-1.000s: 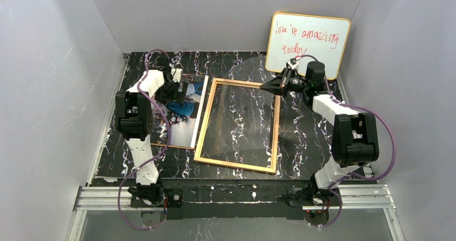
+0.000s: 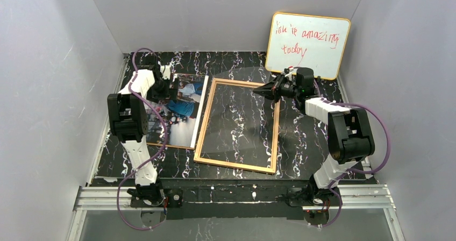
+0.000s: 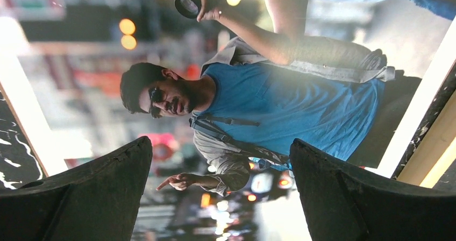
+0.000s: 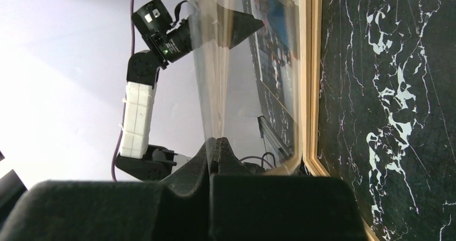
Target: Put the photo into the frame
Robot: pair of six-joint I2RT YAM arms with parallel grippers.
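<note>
The photo (image 2: pixel 180 125) lies flat on the left of the table, with a white border; a man in a blue shirt (image 3: pixel 301 106) shows in it from the left wrist. Over it hovers my left gripper (image 2: pixel 171 89), open and empty, its dark fingers (image 3: pixel 107 184) wide apart. To the right lies the empty wooden frame (image 2: pixel 277 128), the dark table showing through it. My right gripper (image 2: pixel 257 92) is above the frame's upper right part. It is shut on the edge of a clear sheet (image 4: pixel 207 85), which is lifted and seen nearly edge-on from the right wrist.
A whiteboard (image 2: pixel 309 42) with red handwriting leans at the back right. Grey walls close in the back and both sides. Bare black marbled table (image 2: pixel 301 149) lies to the right of the frame.
My right gripper has shifted left, and the clear sheet's upper edge now shows beyond the frame's back edge. Slightly leftward, the left gripper has moved over the photo. Frame and photo look unmoved.
</note>
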